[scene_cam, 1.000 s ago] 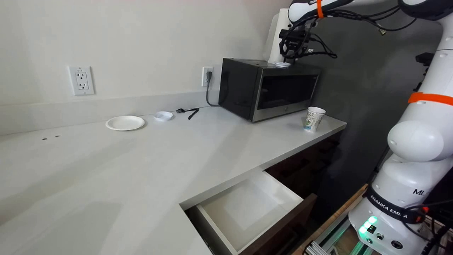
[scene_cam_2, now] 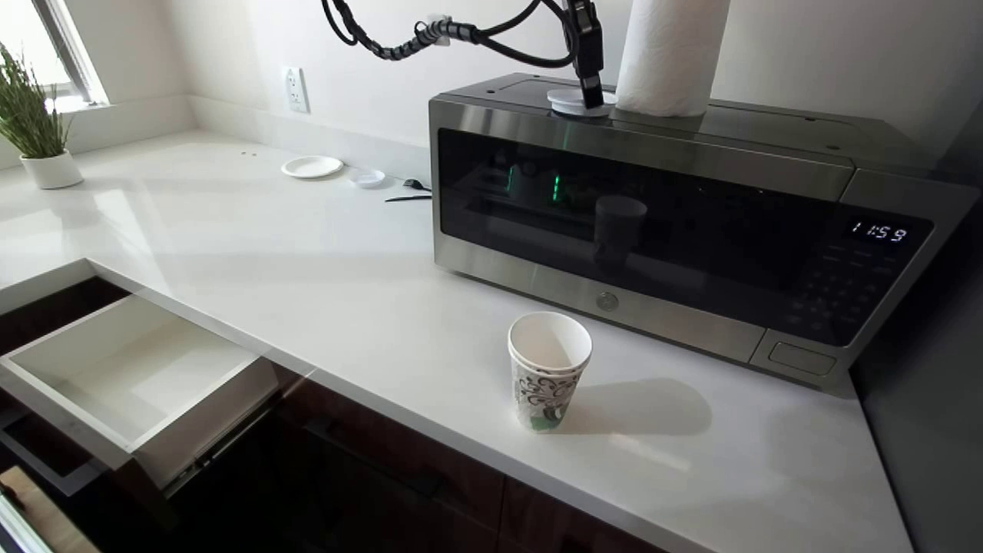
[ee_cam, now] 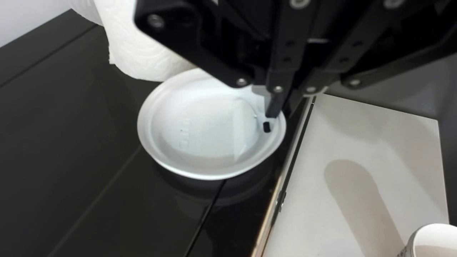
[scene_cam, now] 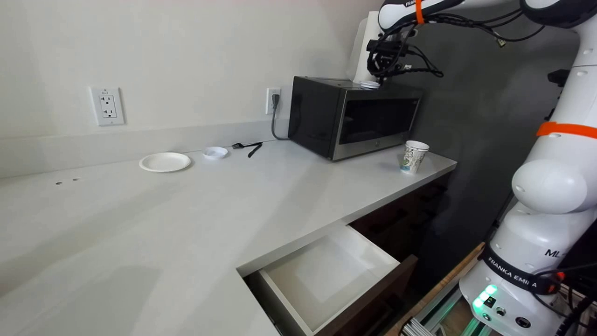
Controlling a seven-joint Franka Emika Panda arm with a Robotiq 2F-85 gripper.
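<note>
A round white plastic lid (ee_cam: 205, 132) rests on top of the black microwave (scene_cam_2: 645, 212), close to its front edge. My gripper points down at the lid's right-hand rim in the wrist view, its fingers closed together. Nothing clearly shows between them; whether the thin rim is pinched there cannot be made out. From the second exterior view, the fingertips (scene_cam_2: 594, 100) overlap the right part of the lid (scene_cam_2: 567, 100). A patterned paper cup (scene_cam_2: 548, 382) stands upright and open-topped on the counter before the microwave.
A paper towel roll (scene_cam_2: 673, 55) stands right behind the lid. On the counter (scene_cam: 224, 213) lie a white plate (scene_cam: 165, 162), another small white lid (scene_cam: 215, 152) and black cutlery (scene_cam: 246, 145). An empty drawer (scene_cam: 330, 274) is pulled out. Mid-counter is clear.
The arm and gripper have shifted only slightly. In the first exterior view the lid on the microwave sits a touch further left. Everything else stays put.
</note>
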